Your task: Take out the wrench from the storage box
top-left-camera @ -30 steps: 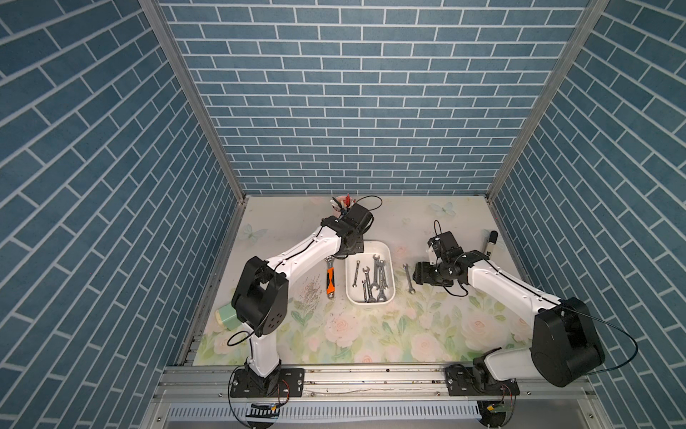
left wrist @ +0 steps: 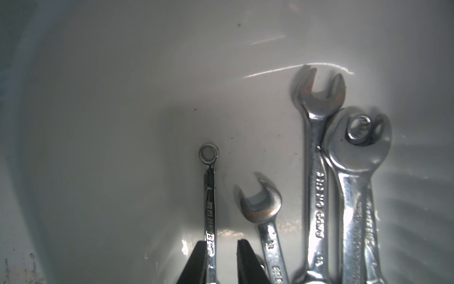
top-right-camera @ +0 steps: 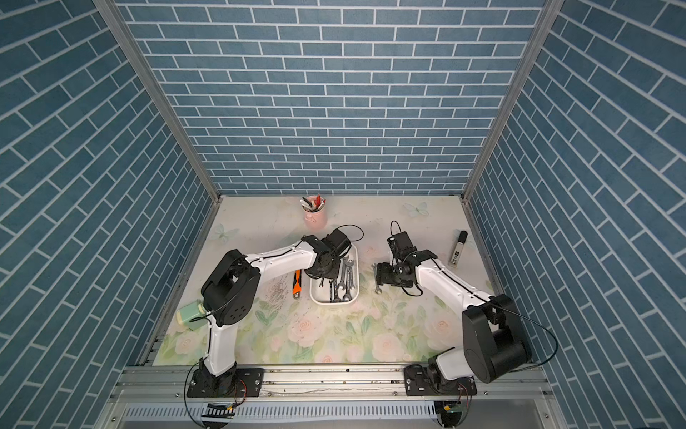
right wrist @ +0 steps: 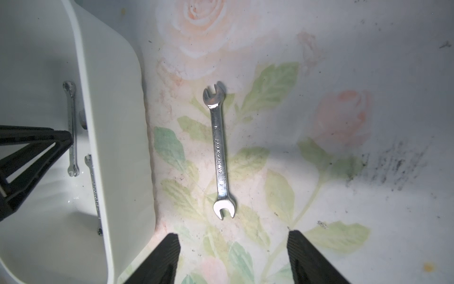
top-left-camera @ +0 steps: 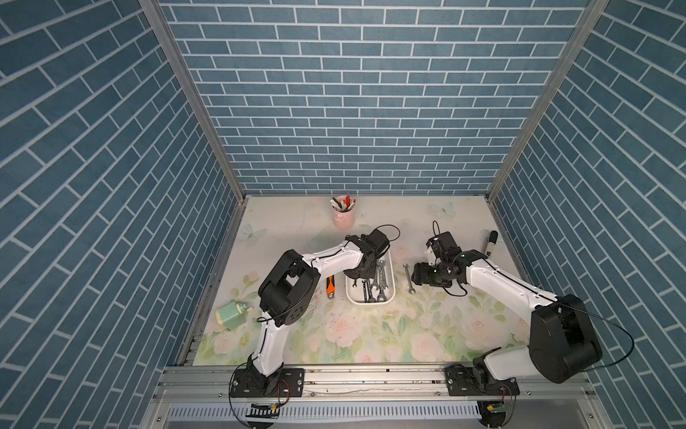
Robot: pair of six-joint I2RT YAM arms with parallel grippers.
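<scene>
The white storage box [top-left-camera: 391, 291] stands mid-table with several silver wrenches inside. My left gripper is low inside it, its fingers shut close together. A slim ring-ended wrench [left wrist: 209, 208] runs under or between those fingertips, nearer the left one; whether it is gripped cannot be told. In the right wrist view, the left fingers' tips [right wrist: 65, 136] meet a thin wrench [right wrist: 72, 113] at its middle. An open-ended wrench [left wrist: 260, 203] and several larger ones lie to the right in the box. My right gripper stands open and empty right of the box.
A loose wrench [right wrist: 219, 151] lies on the table between the box and my right gripper. An orange-handled tool [top-left-camera: 330, 286] lies left of the box. A pink pen cup [top-left-camera: 343, 216] stands behind. The table's front is clear except for a pale green bottle at the left.
My left arm has moved right and forward, from over the box's back left corner down into the box, now covering part of the wrenches. The right arm has stayed almost still.
</scene>
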